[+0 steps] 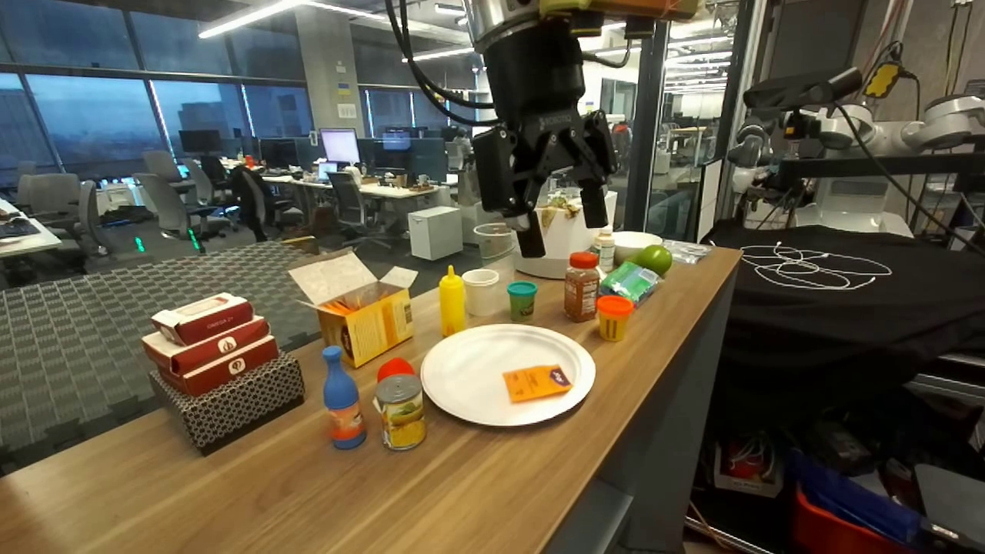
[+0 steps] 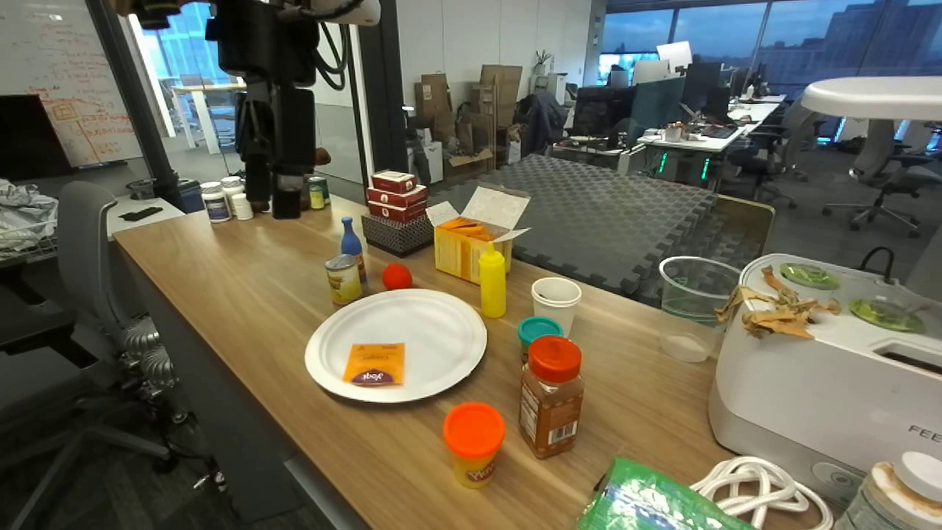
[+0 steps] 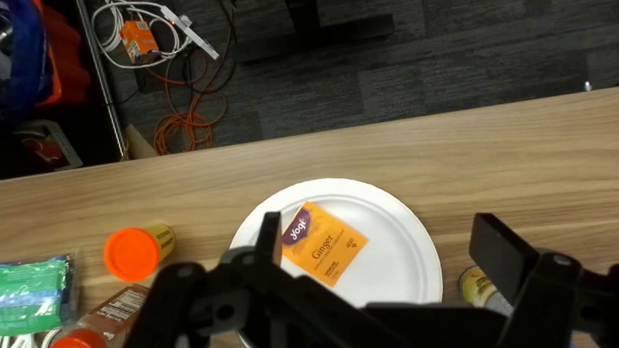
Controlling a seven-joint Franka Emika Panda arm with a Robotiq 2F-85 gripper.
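An orange tea packet marked "Yogi Ginger" lies flat on a white plate, towards the plate's edge nearest the front of the counter. High over the counter my gripper hangs with its fingers wide apart and nothing between them. In the wrist view, the packet and most of the plate show between the fingers, well below them. A yellow box with its flaps up holds several more orange packets, behind the plate.
Around the plate stand a can, a blue bottle, a yellow squeeze bottle, a red-lidded spice jar and an orange-lidded tub. Bare wood lies along the front edge.
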